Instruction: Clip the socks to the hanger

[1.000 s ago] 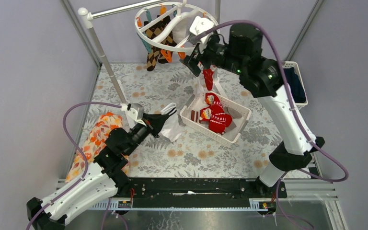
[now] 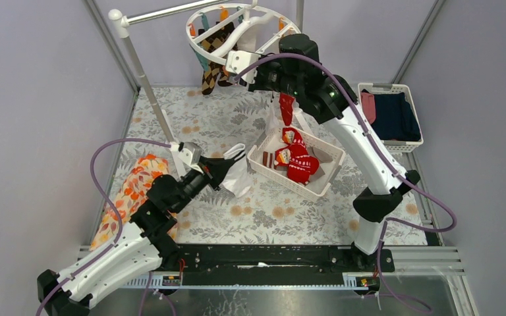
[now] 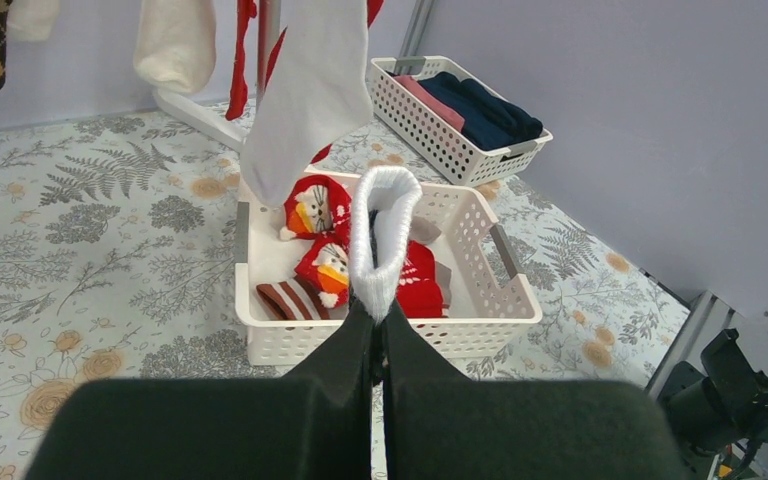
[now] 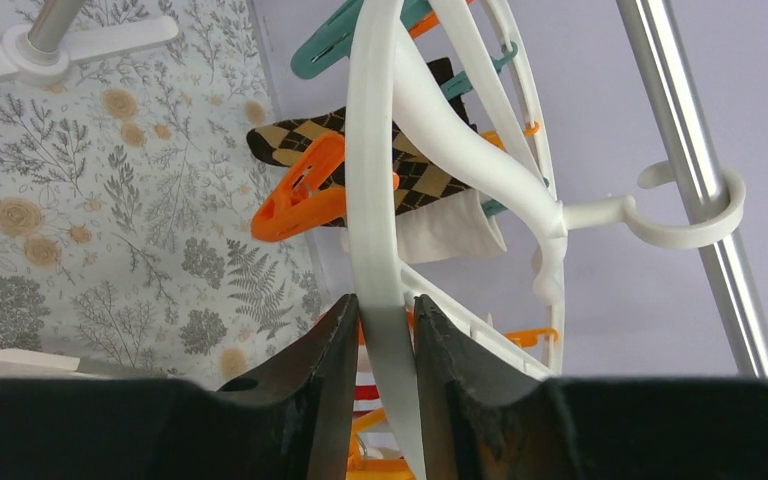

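A white sock (image 2: 238, 179) hangs from my left gripper (image 2: 241, 157); its cuff (image 3: 385, 240) stands up as a loop above the shut fingers (image 3: 348, 350). Overhead at the back is the round white hanger (image 2: 203, 51), with orange and teal clips. My right gripper is shut around the hanger's rim (image 4: 368, 200), one finger on either side. An orange clip (image 4: 300, 195) and a teal clip (image 4: 332, 38) sit beside that rim stretch. Brown argyle socks (image 2: 212, 69), a red sock (image 2: 286, 108) and white socks (image 3: 308, 95) hang from the hanger.
A white basket (image 2: 288, 185) with red and brown-striped socks stands below the hanger. Another basket (image 2: 402, 145) with dark folded cloth is at the back right. Orange flowered fabric (image 2: 124, 207) lies at the left. The hanger's pole (image 2: 146, 85) rises behind the left arm.
The right gripper has moved left and down from the hanger's right front to the front rim, the ring shifting slightly. The left arm with the white sock has hardly moved.
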